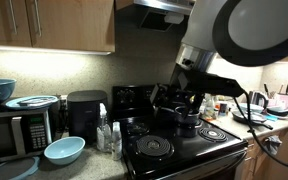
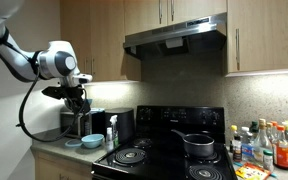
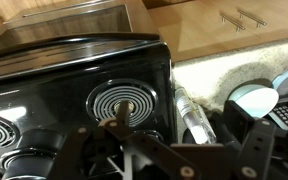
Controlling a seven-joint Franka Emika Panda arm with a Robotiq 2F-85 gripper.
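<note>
My gripper (image 1: pixel 171 98) hangs in the air in exterior view 1. Far to the left of the stove's back panel, exterior view 2 has the same gripper (image 2: pixel 81 95) above the counter. In the wrist view two dark fingers stand wide apart along the bottom, and the gripper has nothing held between them. Below that gap, well down on the counter, are upright bottles (image 3: pixel 191 118). A dark pot (image 2: pixel 197 143) with a long handle sits on the black stove (image 2: pixel 149 165). The light blue bowl (image 1: pixel 64 151) rests on the counter.
A microwave (image 1: pixel 16 134) stands at the left, beside a dark appliance (image 1: pixel 85 113). Several bottles (image 2: pixel 264 145) crowd the counter right of the stove. The range hood (image 2: pixel 174 40) hangs above. The front left burner (image 1: pixel 154 147) is bare.
</note>
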